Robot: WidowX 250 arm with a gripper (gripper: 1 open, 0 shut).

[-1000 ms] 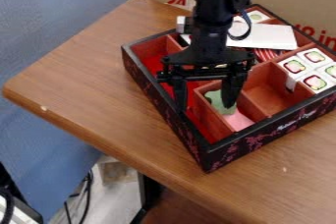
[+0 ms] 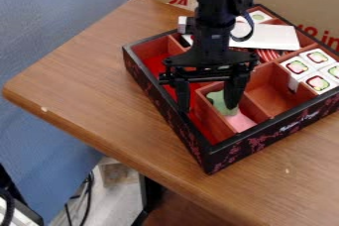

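Observation:
A black-rimmed box with red compartments [image 2: 276,96] sits on the wooden table. My black gripper [image 2: 207,96] hangs over its front-left part, fingers reaching down to the compartments, spread apart. In a middle compartment beside the right finger lie a pale green piece [image 2: 220,105] and a pink piece [image 2: 241,121]. White tiles with red and green markings [image 2: 314,68] fill the right compartments. A white card [image 2: 273,38] lies at the back, partly behind my arm.
The wooden table [image 2: 93,81] is clear left of the box and in front of it. Cardboard [image 2: 304,2] stands behind. Cables hang below the table's left edge.

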